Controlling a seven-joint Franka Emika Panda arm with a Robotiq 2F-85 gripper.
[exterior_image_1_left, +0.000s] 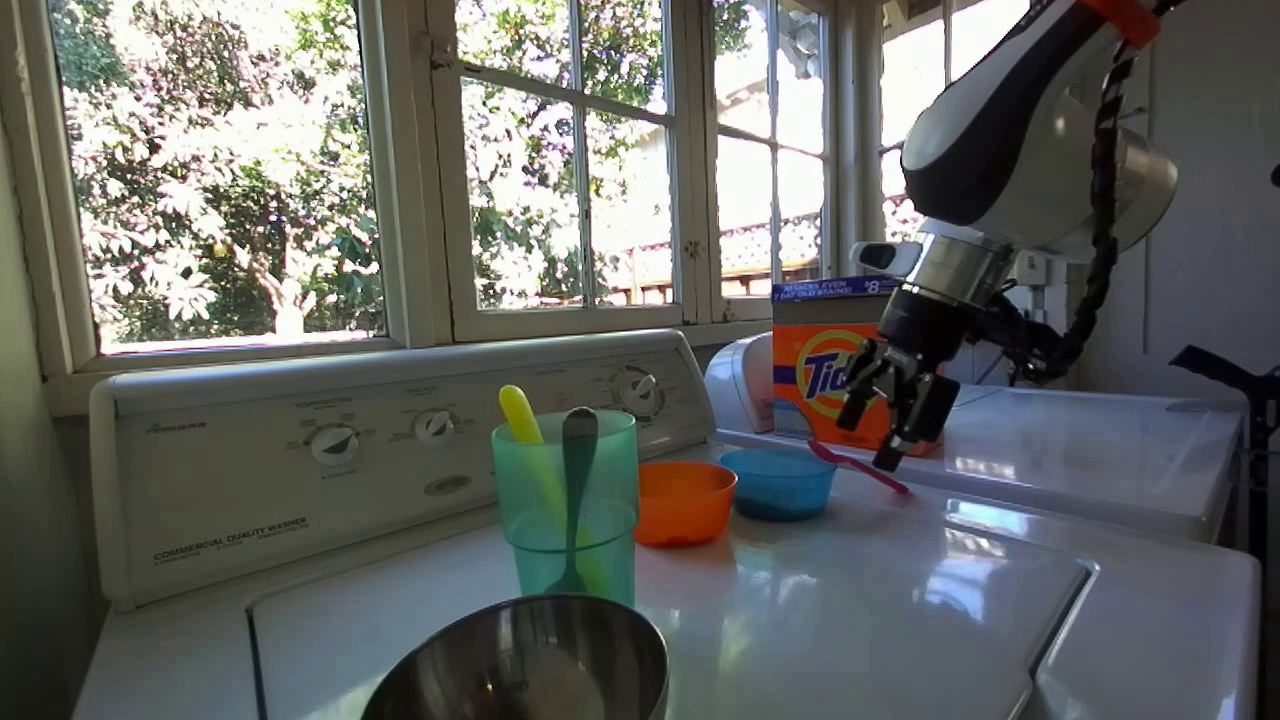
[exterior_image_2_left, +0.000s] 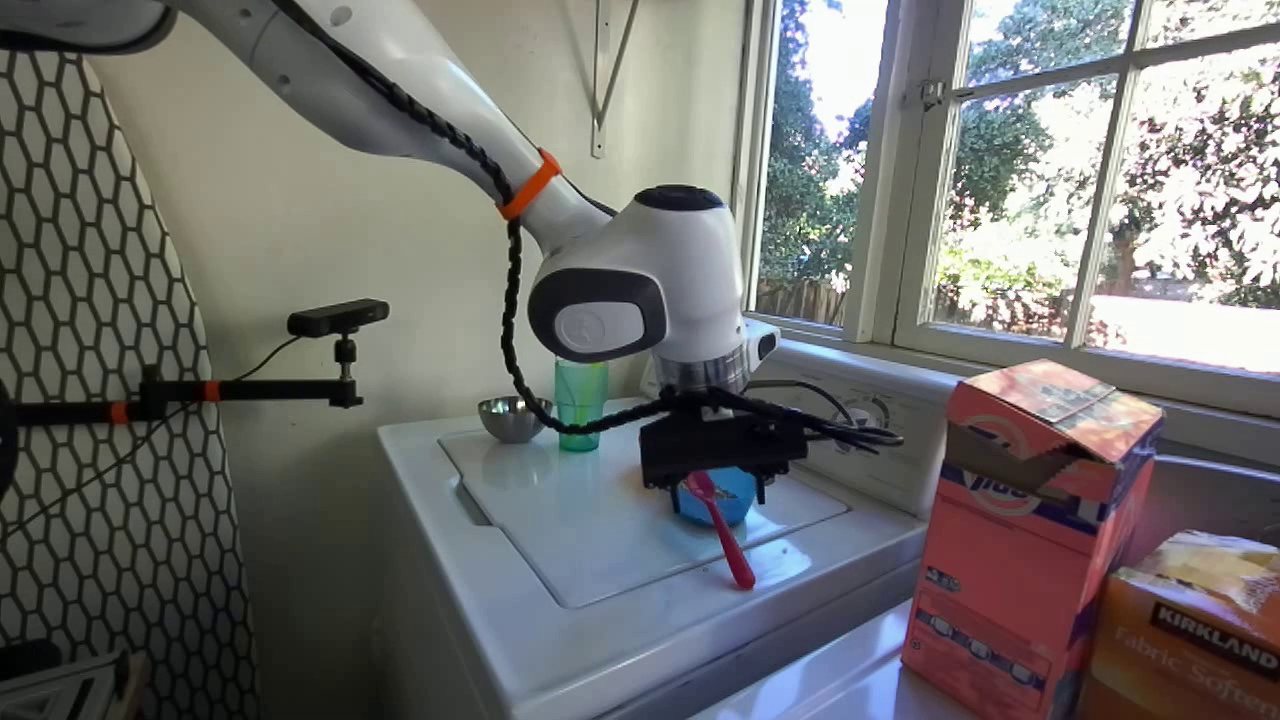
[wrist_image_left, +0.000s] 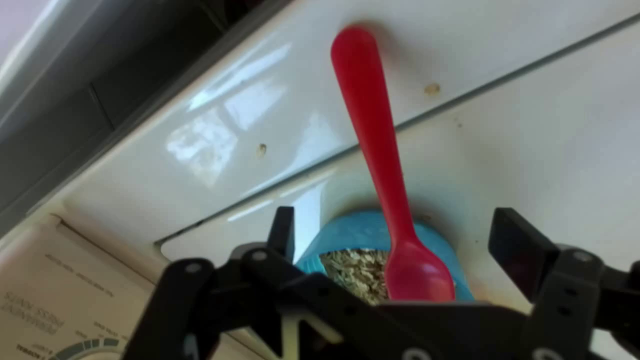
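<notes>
My gripper is open, its fingers wide apart with nothing between them. In the wrist view a red spoon leans on a blue bowl, its head over the bowl and its handle reaching out above the white washer top. Dry flaky bits lie inside that bowl; its near part is hidden by my gripper. Exterior view 1 shows the gripper above the spoon, just right of the blue bowl. From exterior view 2 the spoon appears below the gripper.
An orange bowl sits beside the blue one. A green cup with a yellow and a dark utensil stands behind a metal bowl. The Tide box is close behind my gripper. The washer lid's right part is clear.
</notes>
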